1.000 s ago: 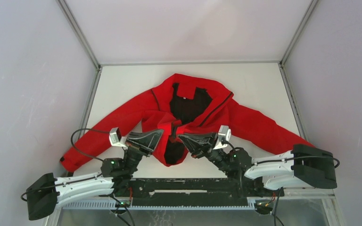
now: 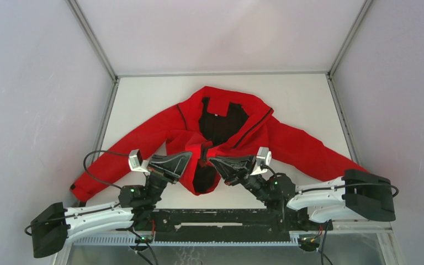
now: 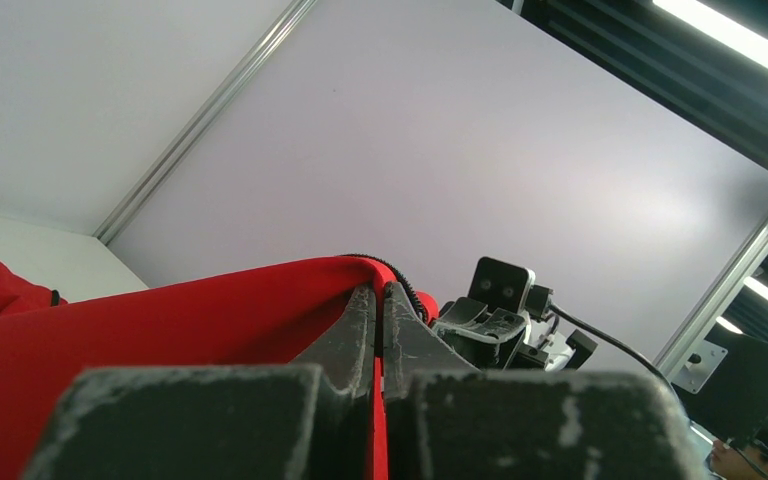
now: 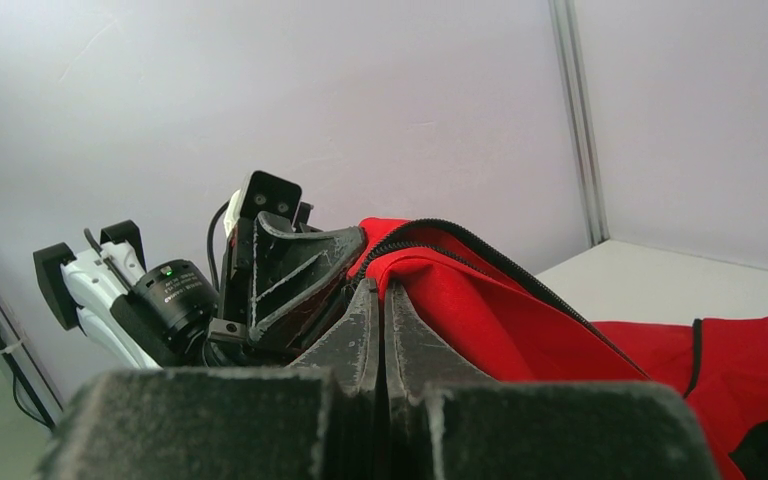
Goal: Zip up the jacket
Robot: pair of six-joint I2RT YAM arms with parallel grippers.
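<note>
The red jacket (image 2: 303, 145) lies open on the white table, its sleeves spread to both sides and its black lining (image 2: 221, 127) showing. At its lower front, my left gripper (image 2: 191, 153) and my right gripper (image 2: 210, 159) face each other, tips a short gap apart. In the left wrist view, red cloth (image 3: 210, 320) is raised and pinched between the shut fingertips, a black zipper edge (image 3: 407, 287) just beyond. The right wrist view shows my other gripper shut on the front edge of the jacket, where the black zipper tape (image 4: 520, 275) curves away. No zipper slider can be made out.
White walls (image 2: 22, 99) close in the table at both sides and the back. Bare table (image 2: 143, 91) shows behind the jacket. A dark strip (image 2: 221, 218) runs along the front edge, under the arms.
</note>
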